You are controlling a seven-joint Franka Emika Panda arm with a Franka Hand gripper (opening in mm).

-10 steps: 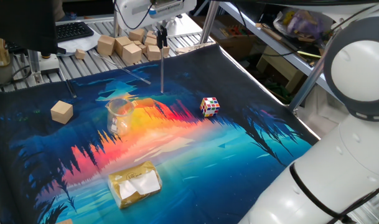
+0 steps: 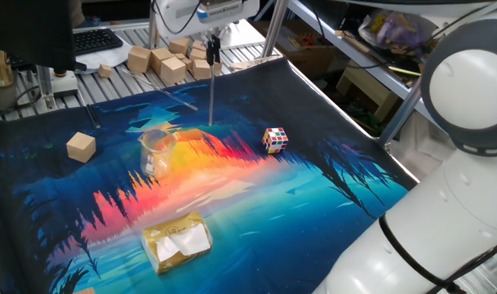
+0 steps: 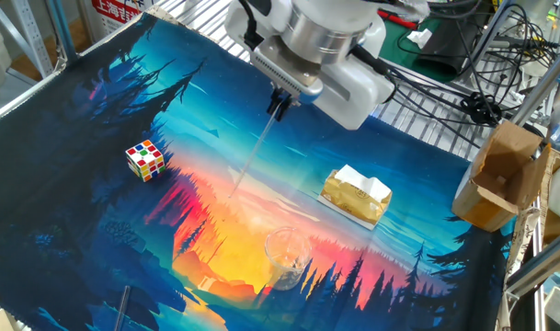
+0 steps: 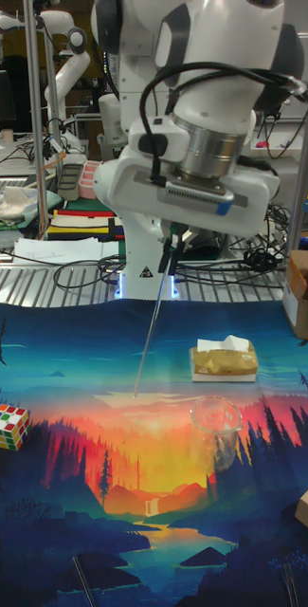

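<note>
My gripper (image 2: pixel 213 53) is shut on a thin clear rod (image 2: pixel 212 94), which hangs down well above the printed cloth. In the second exterior view the gripper (image 3: pixel 279 103) holds the rod (image 3: pixel 254 156) slanted, its free end down. A transparent glass beaker (image 2: pixel 158 151) stands on the cloth, over the orange part of the print; it also shows faintly as a clear beaker (image 4: pixel 215 414) in the third view. The rod's lower tip is apart from the beaker, off to one side of it. Whether anything is inside the beaker is hard to tell.
A Rubik's cube (image 2: pixel 274 140), a gold tissue pack (image 2: pixel 177 242) and a wooden block (image 2: pixel 82 147) lie around the beaker. More wooden blocks (image 2: pixel 161 61) crowd the slatted table's edge. An open cardboard box (image 3: pixel 501 175) stands at one side. Much of the cloth is bare.
The rod and gripper have shifted only slightly, with the rod's tip a little lower in the view. Beaker, cube, tissue pack and blocks have stayed put.
</note>
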